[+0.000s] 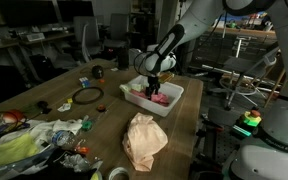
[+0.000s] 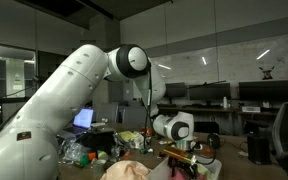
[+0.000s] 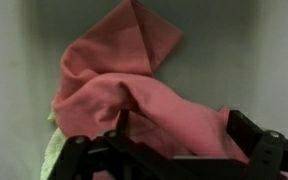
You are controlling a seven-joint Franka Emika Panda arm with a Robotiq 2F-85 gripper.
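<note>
A pinkish-red cloth [image 3: 134, 100] lies bunched on the light floor of a white bin, with a yellowish-green cloth [image 3: 54, 153] peeking out from under its left side in the wrist view. In exterior view 1 the white bin [image 1: 149, 104] stands near the far side of the table, and the red cloth [image 1: 162, 99] shows inside it. My gripper [image 1: 155, 93] is down in the bin, right over the red cloth. In the wrist view its dark fingers [image 3: 246, 132] stand wide apart, the cloth spreading below and between them. Whether the fingertips touch the cloth I cannot tell.
A beige cloth [image 1: 144, 138] lies in front of the bin. Several loose items and cloths [image 1: 54, 131] crowd the table's left side. A black ring [image 1: 86, 96] lies left of the bin, with bare wood around it.
</note>
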